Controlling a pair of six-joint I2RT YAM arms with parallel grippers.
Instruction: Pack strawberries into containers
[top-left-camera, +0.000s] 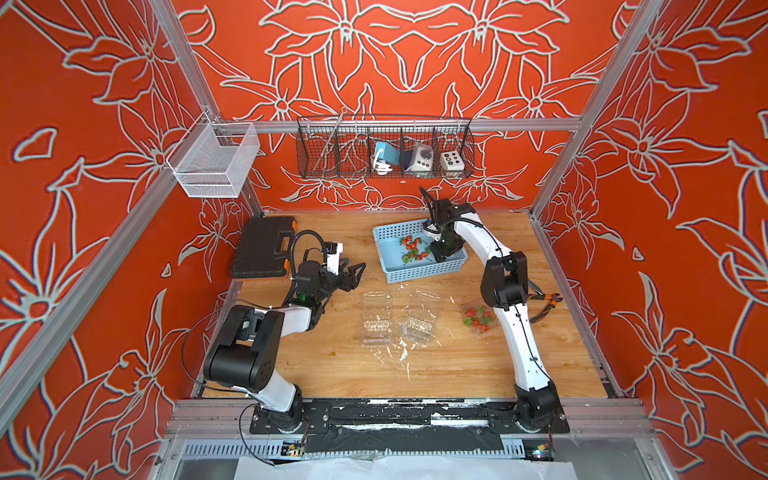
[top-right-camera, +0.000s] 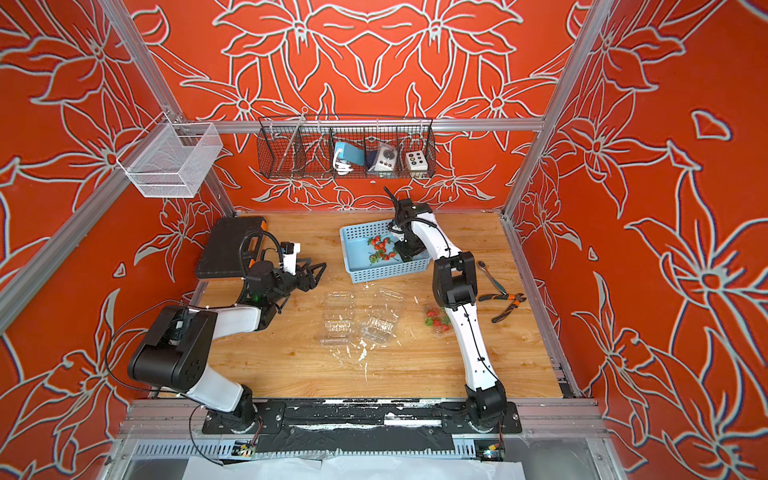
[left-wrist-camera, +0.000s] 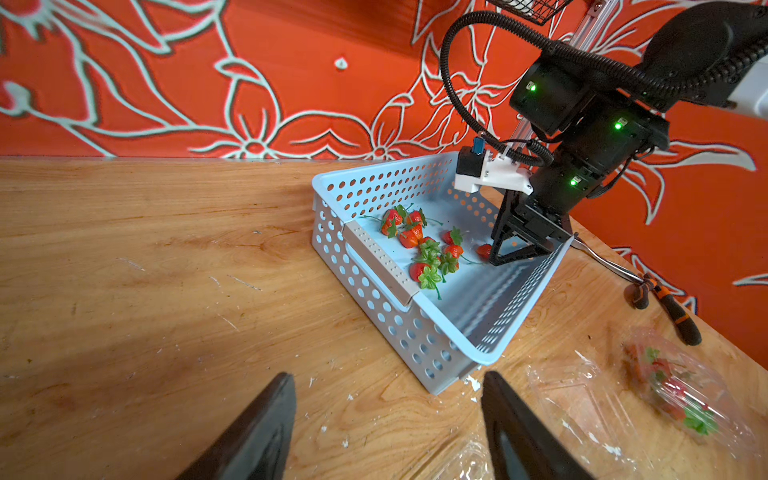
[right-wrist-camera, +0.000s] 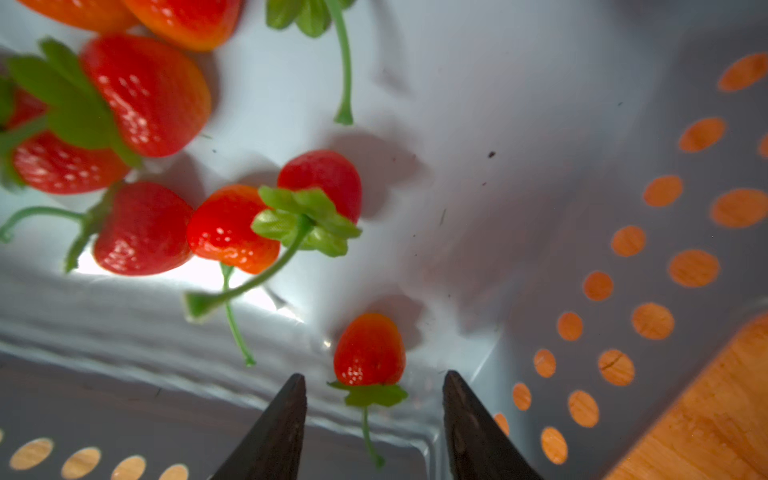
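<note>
Several strawberries (top-left-camera: 414, 249) with green stems lie in the light blue perforated basket (top-left-camera: 389, 265). My right gripper is open inside the basket near a corner, and one strawberry (right-wrist-camera: 369, 352) lies just ahead, between the lines of its fingertips. Nothing is held there. My left gripper hangs over the table left of the basket, its fingers apart and only bare wood and a bit of clear plastic between them. Clear plastic containers (top-left-camera: 377, 320) stand on the table in front of the basket. Another clear container holding strawberries (top-left-camera: 478, 318) sits to their right, beside the right arm.
Orange-handled pliers (top-right-camera: 505, 304) and a second tool lie on the table at right. A black case (top-left-camera: 262, 246) stands at the back left. Wood between that case and the basket is mostly free. A wire rack (top-left-camera: 384, 148) hangs on the back wall.
</note>
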